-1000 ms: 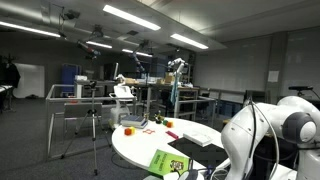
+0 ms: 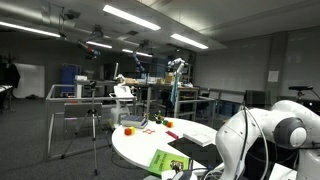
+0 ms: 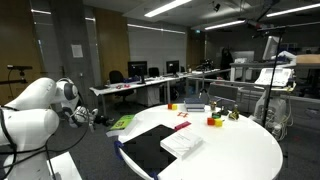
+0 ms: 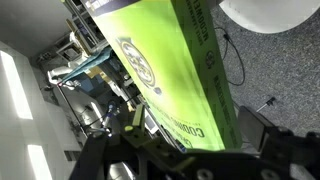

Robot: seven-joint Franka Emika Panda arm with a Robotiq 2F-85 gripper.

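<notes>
A green box (image 4: 165,70) with printed lettering fills the middle of the wrist view. It reaches down between the dark fingers of my gripper, which is open. Whether either finger touches the box cannot be told. In exterior view 1 the green box (image 2: 168,161) is at the table's near edge, with the gripper (image 2: 183,174) low in the picture beside it and partly cut off. From the other side, the green box (image 3: 122,122) shows at the table's left end, and my gripper (image 3: 97,121) is just left of it, small and unclear.
The white table (image 3: 237,145) holds a black mat (image 3: 158,152), a white box (image 3: 182,145), and a red item (image 3: 182,126). Coloured blocks (image 3: 214,122) stand farther along. A tripod (image 2: 95,130) stands beside the table. Much of the white tabletop is bare.
The white arm's upper link has shifted a little to the left in exterior view 1, and the hand has moved slightly by the green box. The box and table items look unmoved.
</notes>
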